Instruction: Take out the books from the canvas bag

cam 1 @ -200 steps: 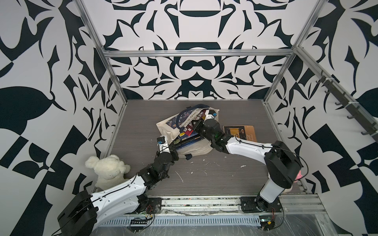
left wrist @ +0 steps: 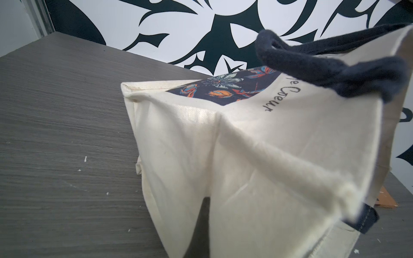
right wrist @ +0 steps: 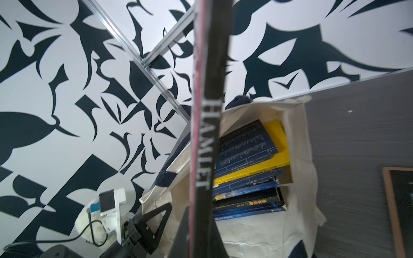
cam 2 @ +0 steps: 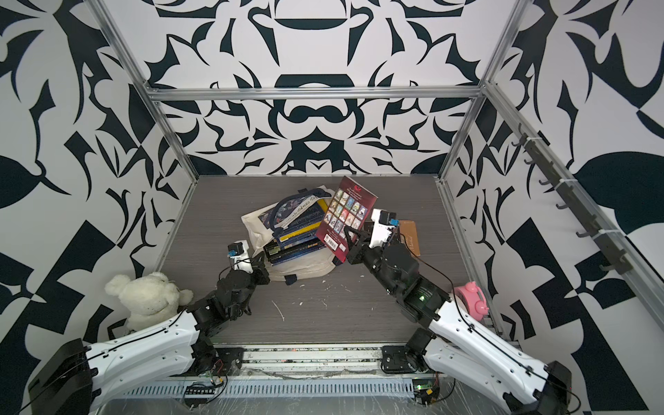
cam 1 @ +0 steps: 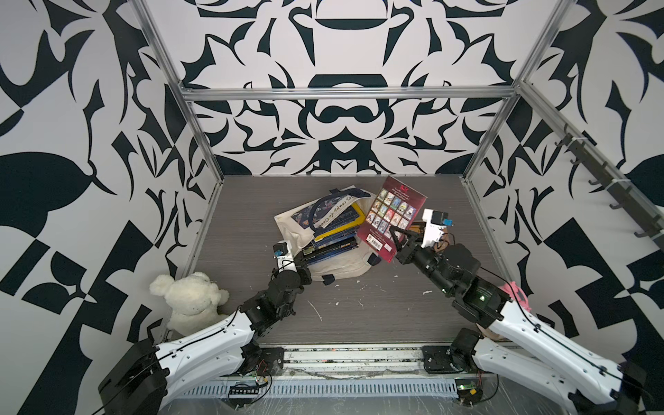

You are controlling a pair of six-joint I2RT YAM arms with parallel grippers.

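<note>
A dark-red book point(cam 1: 390, 213), its spine reading HAMLET in the right wrist view, is held up at the bag's right side. My right gripper is shut on its spine, one finger on either side. Below it the canvas bag point(right wrist: 262, 240) gapes open, with a dark blue book point(right wrist: 247, 144), a yellow book point(right wrist: 281, 137) and several more blue and black ones stacked inside. My left gripper point(cam 1: 304, 268) is shut on the bag's near left canvas; in the left wrist view one dark finger point(left wrist: 201, 236) shows and the fabric hides the other.
On the table to the right lies a brown-edged book point(cam 2: 409, 237). A white plush bear point(cam 1: 191, 298) sits at the front left, and a pink object point(cam 2: 471, 300) stands at the front right. The table's front middle is bare apart from small scraps.
My right gripper has come up out of the bag and moved right and back toward me, bringing the HAMLET book with it. The left arm and bag have hardly shifted.
</note>
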